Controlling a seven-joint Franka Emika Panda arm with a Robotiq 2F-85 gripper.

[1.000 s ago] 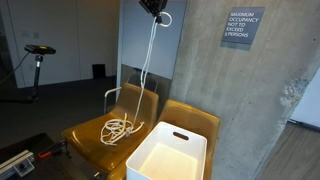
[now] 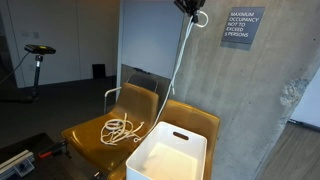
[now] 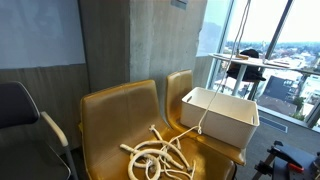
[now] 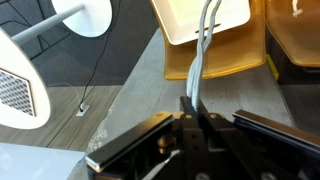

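A white rope (image 2: 181, 58) hangs from my gripper (image 2: 192, 14) at the top of exterior view 1, high above the chairs. In the wrist view the rope (image 4: 200, 55) runs up to between the fingers of my gripper, which is shut on it. The rest of the rope (image 3: 158, 156) lies in loose coils on the seat of a brown chair (image 3: 120, 115). A white bin (image 2: 168, 157) with a handle slot stands on the neighbouring chair. The strand slopes down past the bin's back corner to the coils; the bin's floor shows no rope.
A dark chair (image 3: 30, 130) stands at the left in exterior view 2. A concrete wall (image 2: 240, 90) rises behind the chairs. A round white table (image 4: 25, 90) lies at the wrist view's left; a brown chair is at the upper right.
Over the last second the gripper has shifted right in exterior view 1, and the hanging rope has moved right with it. The bin has stayed put; the coils remain on the chair.
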